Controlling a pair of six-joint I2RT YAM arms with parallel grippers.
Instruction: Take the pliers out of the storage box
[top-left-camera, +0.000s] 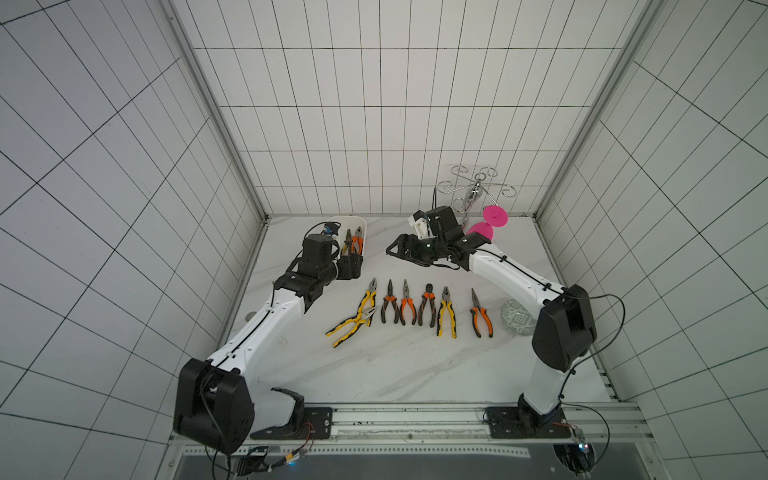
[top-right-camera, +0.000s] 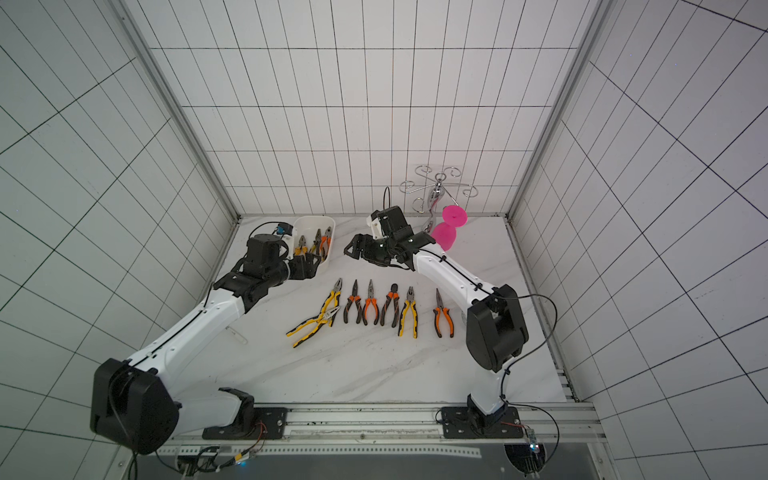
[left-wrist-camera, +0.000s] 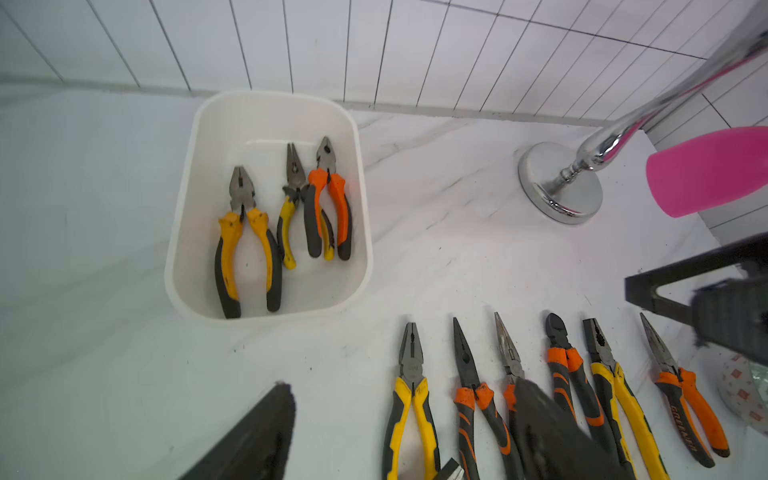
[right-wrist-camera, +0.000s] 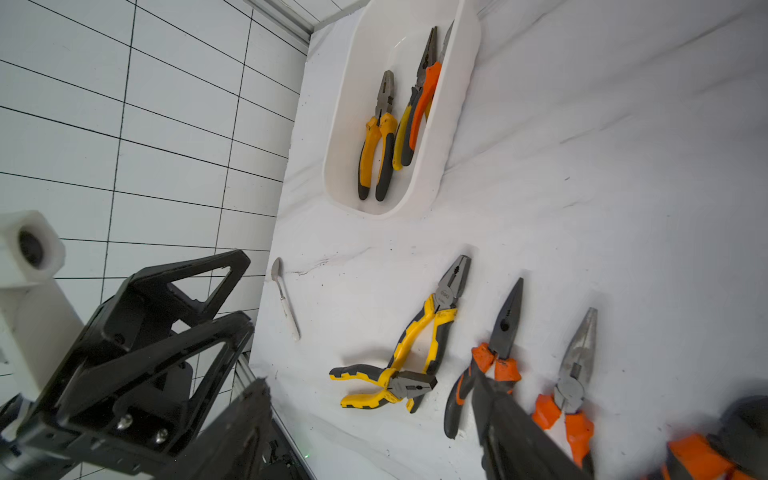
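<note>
Three pliers, two yellow-handled (left-wrist-camera: 230, 240) and one orange-handled (left-wrist-camera: 340, 208), lie in the white storage box (left-wrist-camera: 184, 200) at the back left. Several pliers lie in a row in front, among them orange pliers (top-right-camera: 370, 304); two yellow pliers (right-wrist-camera: 364, 400) overlap at the row's left end. My left gripper hangs above the table near the box's front, fingers apart, nothing between them. My right gripper is open above the table, right of the box, empty.
A chrome stand (left-wrist-camera: 560, 204) with pink pieces stands at the back right. A green round object (top-left-camera: 517, 318) sits at the right. A spoon (right-wrist-camera: 284, 296) lies at the left. The front of the table is clear.
</note>
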